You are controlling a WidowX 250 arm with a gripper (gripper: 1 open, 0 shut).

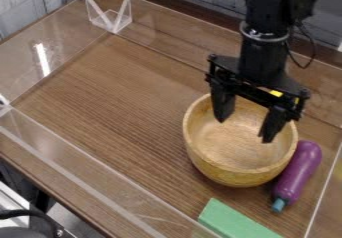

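My black gripper (251, 110) hangs over a tan oval bowl (225, 160) at the right of the table, its two fingers spread wide above the bowl. I cannot make out anything held between them. The arm comes down from the top and covers much of the bowl's back rim and most of a small yellow object (278, 94) behind it.
A purple eggplant-like object (299, 170) lies right of the bowl. A green block (238, 220) is at the front edge. The wooden table (94, 102) is mostly clear on the left. A clear V-shaped plastic piece (110, 12) stands at the back left.
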